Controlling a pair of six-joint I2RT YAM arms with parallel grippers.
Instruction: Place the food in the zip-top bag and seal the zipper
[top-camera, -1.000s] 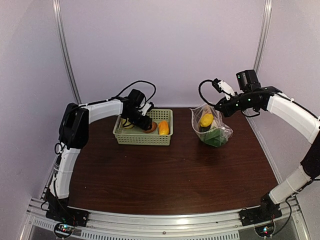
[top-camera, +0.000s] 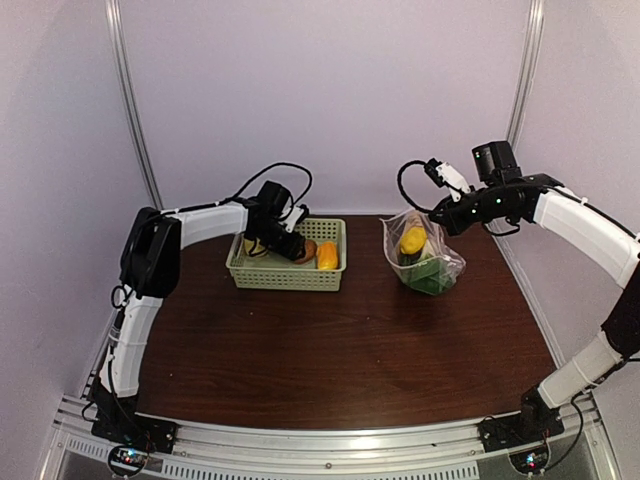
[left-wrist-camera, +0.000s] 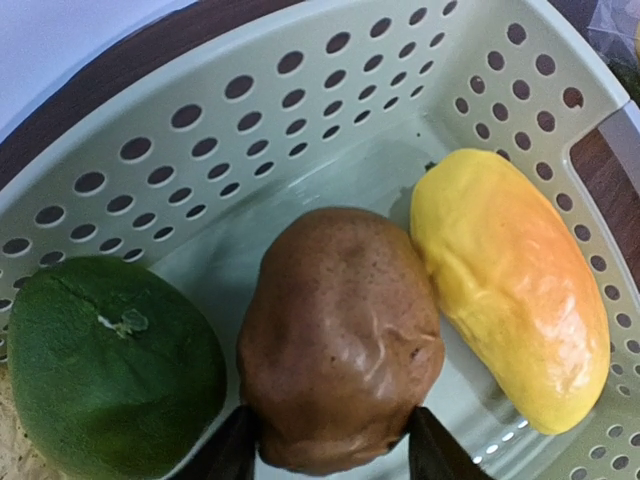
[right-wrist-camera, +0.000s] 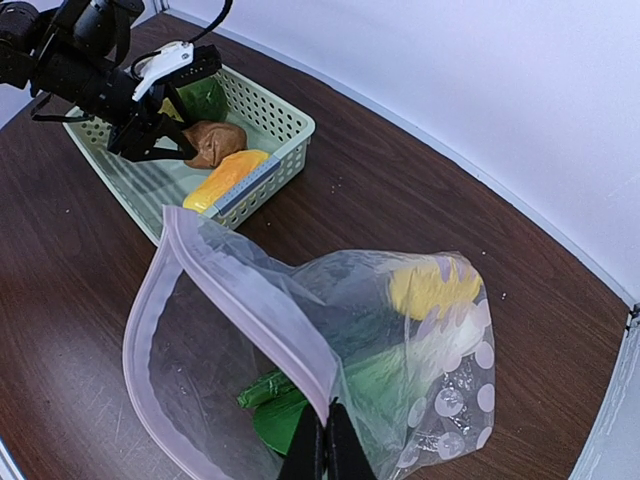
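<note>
In the pale green basket (top-camera: 285, 282) lie a brown potato-like food (left-wrist-camera: 340, 310), a yellow mango-like food (left-wrist-camera: 508, 285) and a green food (left-wrist-camera: 112, 365). My left gripper is down around the brown food's lower end, a finger at each side; whether it grips is unclear. The clear zip top bag (top-camera: 424, 255) holds yellow and green food. My right gripper is shut on the bag's rim, holding it up with the mouth partly open.
The bare wooden table (top-camera: 340, 360) is free in front of basket and bag. Pale walls stand at the back and sides.
The left arm has shifted very slightly at the basket; otherwise nothing visibly differs.
</note>
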